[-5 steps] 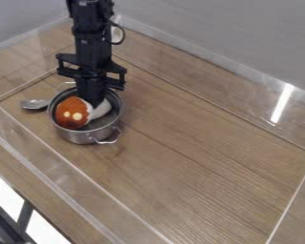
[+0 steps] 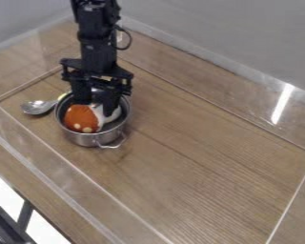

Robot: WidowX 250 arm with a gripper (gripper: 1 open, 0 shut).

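A steel pot [image 2: 91, 137] with side handles stands on the wooden table at the left. In it lies an orange round object [image 2: 81, 118] with pale spots, beside a white item [image 2: 108, 118] at the right. My black gripper [image 2: 99, 97] reaches down into the back of the pot, over the white item; it is open, though its fingertips are partly hidden by the contents and hard to make out. A metal spoon [image 2: 38, 106] lies to the left of the pot.
The table [image 2: 193, 162] is clear to the right and front of the pot. Pale walls bound it at the back, and a clear strip runs along the left edge.
My gripper has moved slightly down, deeper into the pot, covering more of the white item. The pot stands slightly to the right of where it was.
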